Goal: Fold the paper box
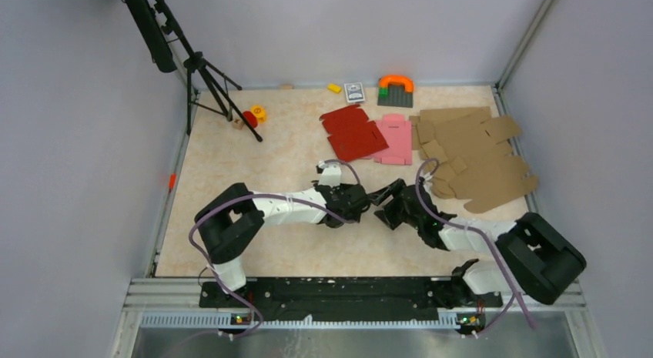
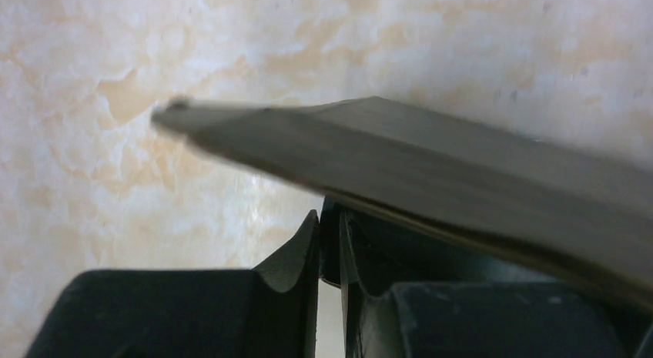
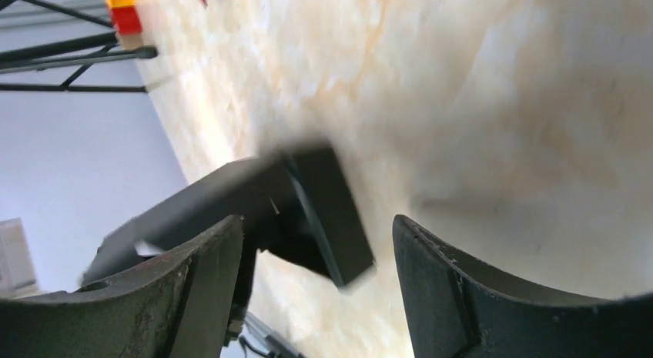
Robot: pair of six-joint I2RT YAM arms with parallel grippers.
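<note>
Flat box sheets lie at the back: red (image 1: 356,138), pink (image 1: 396,146) and brown cardboard (image 1: 477,158). My left gripper (image 1: 368,202) is at mid-table, its fingers close together in the left wrist view with a blurred dark plate across them; whether anything is between them I cannot tell. Just to its right, my right gripper (image 1: 377,202) is open, its fingers apart in the right wrist view, with a blurred black cardboard box in front of them.
A black tripod (image 1: 196,61) stands at the back left beside small toys (image 1: 259,114). A card deck and a toy (image 1: 396,92) lie along the back edge. The table's left part is otherwise clear.
</note>
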